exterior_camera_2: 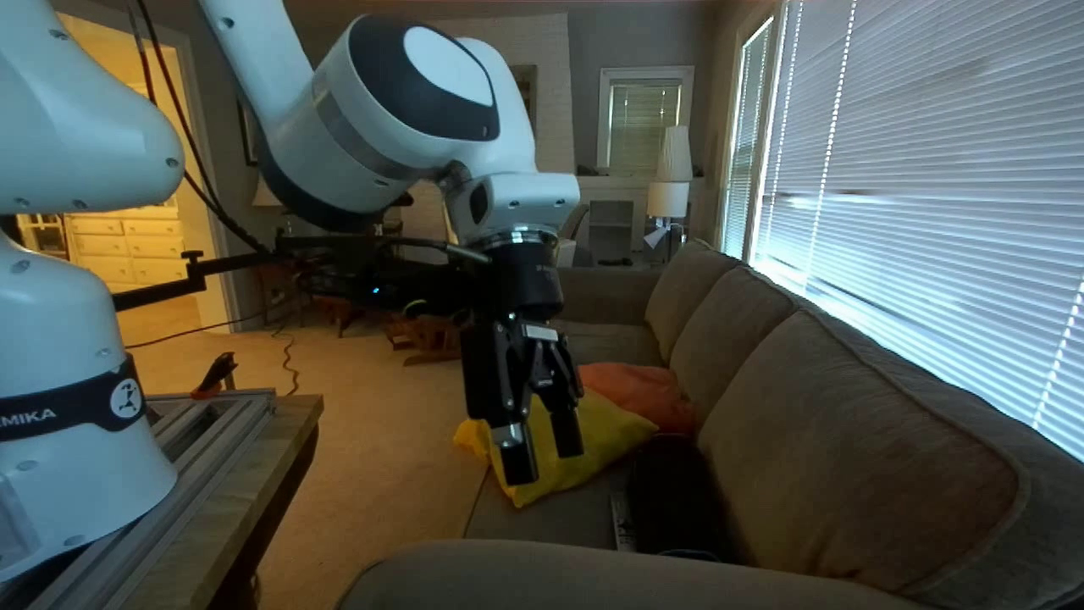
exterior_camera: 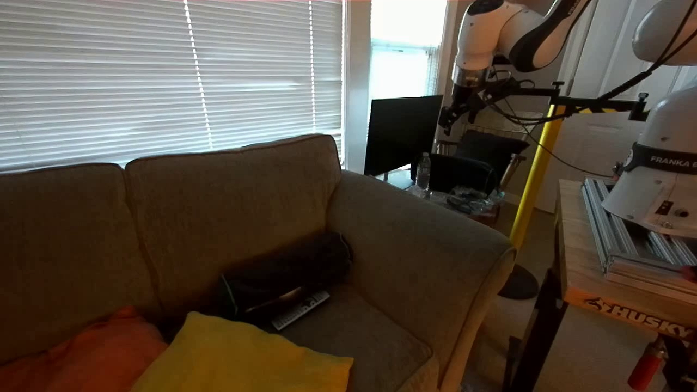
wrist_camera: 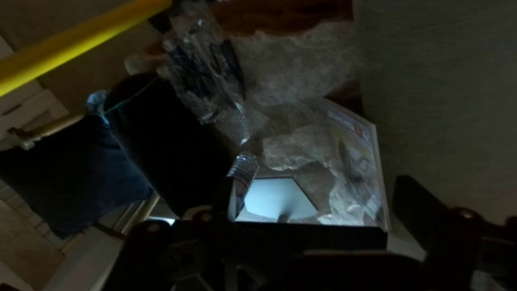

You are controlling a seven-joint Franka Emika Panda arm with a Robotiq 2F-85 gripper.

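Note:
My gripper (exterior_camera_2: 544,447) hangs open beyond the sofa's arm, fingers pointing down and nothing between them. In the first exterior view the gripper (exterior_camera: 455,117) appears in front of the dark monitor (exterior_camera: 403,134), above a small side table. A clear plastic bottle (exterior_camera: 423,172) stands on that table beside crumpled clear packaging (exterior_camera: 467,198). Looking down from the wrist, I see the bottle (wrist_camera: 244,167) near the left finger and clear wrapping (wrist_camera: 300,150) farther below the open fingers. On the sofa lie a remote (exterior_camera: 300,310), a dark bolster (exterior_camera: 287,271) and a yellow pillow (exterior_camera: 242,356).
The sofa's arm (exterior_camera: 418,215) rises next to the side table. A yellow pole (exterior_camera: 537,176) and a chair with a dark cushion (exterior_camera: 490,149) stand close by. My base sits on a wooden workbench (exterior_camera: 578,242). An orange pillow (exterior_camera_2: 640,391) lies farther along the sofa.

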